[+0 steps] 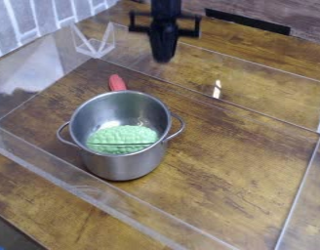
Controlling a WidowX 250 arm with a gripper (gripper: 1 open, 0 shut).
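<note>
A steel pot (121, 161) with two handles stands on the wooden table, holding a green bumpy item (121, 135) with a thin dark stick across it. A red object (116, 82) lies just behind the pot, partly hidden by it. My black gripper (164, 55) hangs above the back of the table, behind and above the red object and apart from it. It looks shut, with nothing visible between its fingers.
Clear low walls (254, 104) border the work area, with a white lattice surface (20, 24) at the upper left. The table (241, 176) is bare to the right of the pot.
</note>
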